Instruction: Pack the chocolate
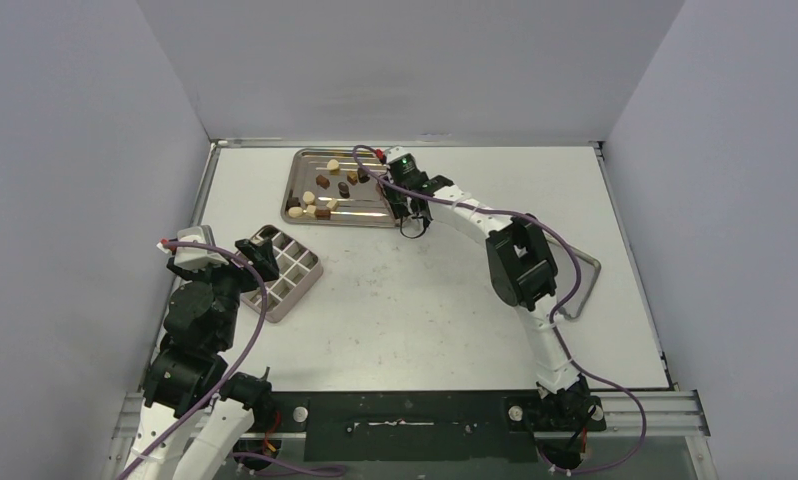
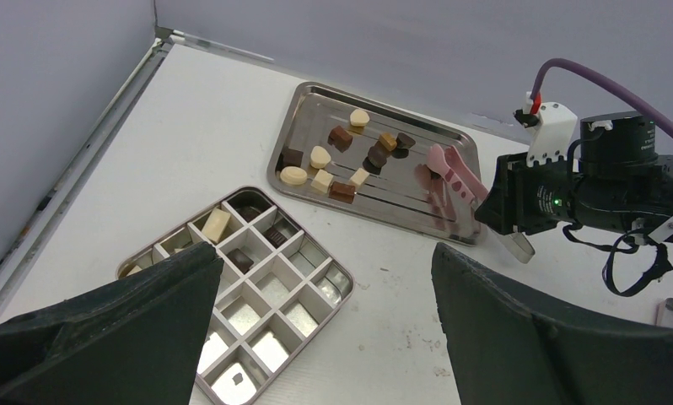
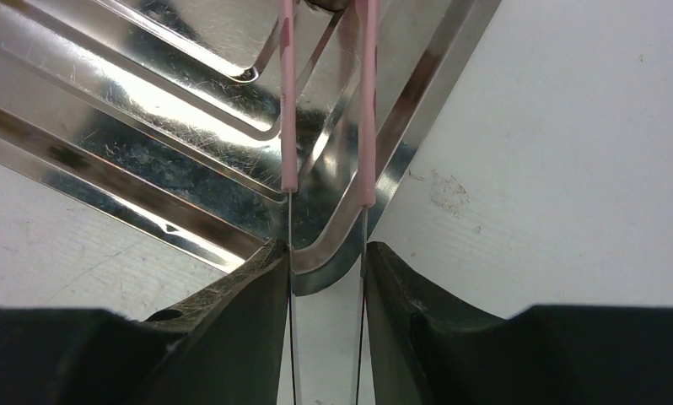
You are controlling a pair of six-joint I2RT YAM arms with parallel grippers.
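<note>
A steel tray (image 1: 355,214) at the back holds several dark, brown and cream chocolates, among them a cream oval (image 2: 294,175) and a brown piece (image 2: 342,192). My right gripper is over the tray's right part, its part-open fingers holding pink-tipped tongs; a dark piece at the top of the right wrist view is mostly out of frame. The divided box (image 2: 274,290) holds a few pieces in some compartments. My left gripper stands open over the box's near side, nothing visible between its fingers.
A second, empty-looking tray (image 1: 592,285) lies at the right, partly behind my right arm. The middle of the white table (image 1: 415,310) is clear. Walls close the table in at the back and sides.
</note>
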